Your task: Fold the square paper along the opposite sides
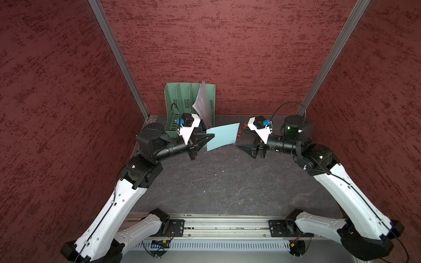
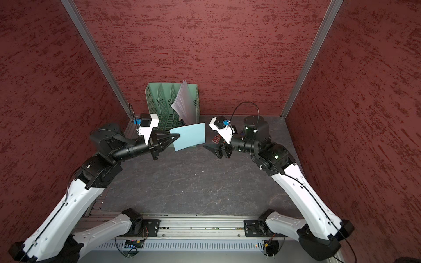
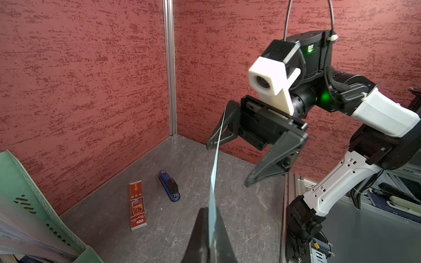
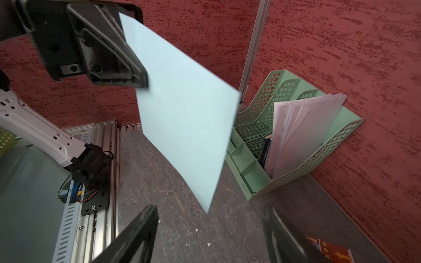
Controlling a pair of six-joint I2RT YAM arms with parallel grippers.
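A light blue paper (image 1: 223, 136) hangs in the air, pinched at one edge by my left gripper (image 1: 212, 136), which is shut on it. The left wrist view shows the paper (image 3: 213, 192) edge-on, as a thin line rising from the fingers. From the right wrist view its broad face (image 4: 188, 109) looks flat, with a slight bend near the far edge. My right gripper stands apart from the paper's free edge, its fingers spread with nothing between them. Both of its fingertips (image 3: 250, 181) show clearly in the left wrist view.
A green file rack (image 4: 254, 175) with upright white papers (image 4: 302, 131) stands at the back left. On the table lie a blue stapler (image 3: 169, 185) and a red box (image 3: 137, 205). The front of the table (image 1: 219, 188) is bare.
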